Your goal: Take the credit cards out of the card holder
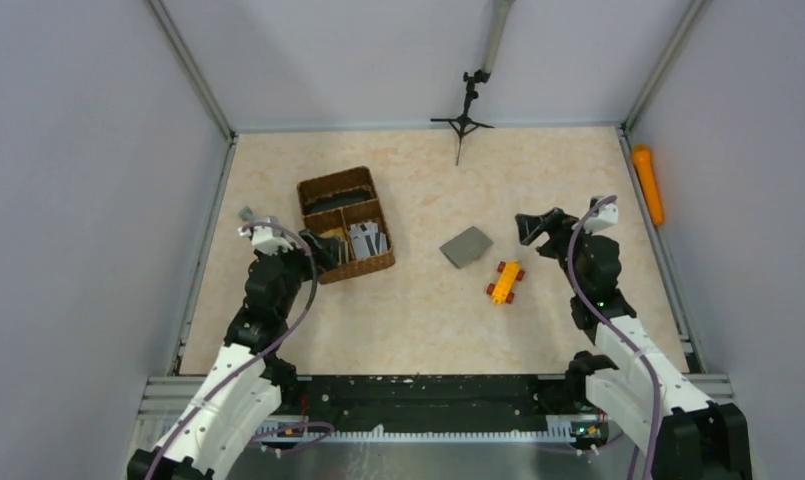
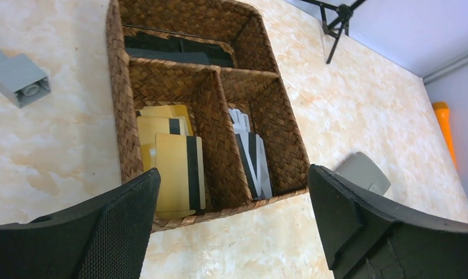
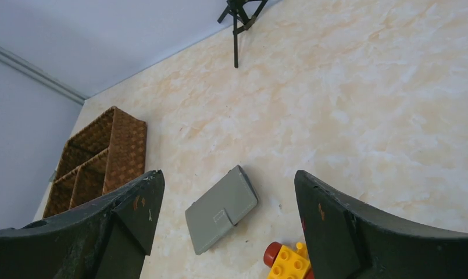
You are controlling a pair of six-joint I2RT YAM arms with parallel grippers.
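On the middle right of the table lies a flat grey card holder, closed up enough that no card edges can be made out. In the right wrist view the holder lies on the tabletop between and beyond the fingers. My right gripper is open and empty, above the table to the right of the holder. My left gripper stands open with nothing between its fingers, over the near left part of a woven basket. Inside that basket are gold cards in one compartment and silver cards in another.
The brown woven basket has black items in its far compartment. A yellow toy car with red wheels sits just in front of the holder. A grey block is left of the basket; a black tripod stands at the back.
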